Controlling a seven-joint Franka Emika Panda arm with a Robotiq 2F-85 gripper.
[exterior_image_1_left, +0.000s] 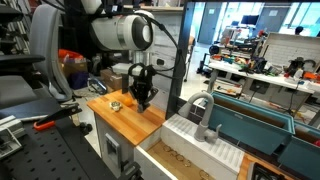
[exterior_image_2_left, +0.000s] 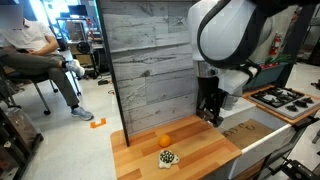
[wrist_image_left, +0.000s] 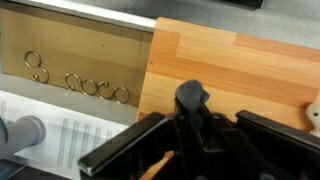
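My gripper is shut on a small dark grey rounded object, which shows between its fingers in the wrist view. What the object is cannot be made out. Gripper and object are over the light wooden tabletop; exterior view 1 has the gripper near the top's right side. From the other side, the gripper appears beside the open drawer, with the object too small and dark to tell.
An orange ball and a pale patterned item rest on the wooden top. Beside it, the open drawer holds several rings. A grey faucet-like handle stands on the white counter. The wooden top's front half looks clear.
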